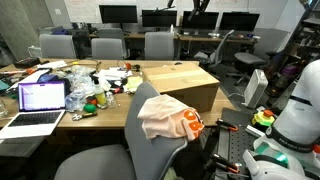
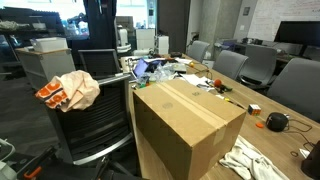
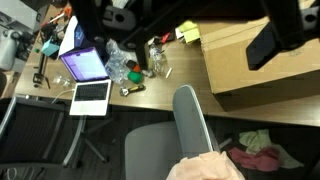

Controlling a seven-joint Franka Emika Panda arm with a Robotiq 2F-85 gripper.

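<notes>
A pale towel with orange patterning (image 2: 68,92) is draped over the top of a grey chair's backrest; the same towel (image 1: 172,117) shows in exterior view 1. Only its upper part enters the wrist view at the bottom edge. High above the chair and table, my gripper stands open, its two dark, blurred fingers wide apart. Nothing is held between them. The towel lies well below and apart from the gripper. In exterior view 1 the dark gripper hangs at the top right.
A large cardboard box (image 2: 190,125) sits on the table beside the chair. An open laptop (image 1: 41,105) stands at the table's left, with bottles and small clutter (image 1: 95,90) near it. A pale green and a red cloth (image 3: 262,155) lie below the table edge.
</notes>
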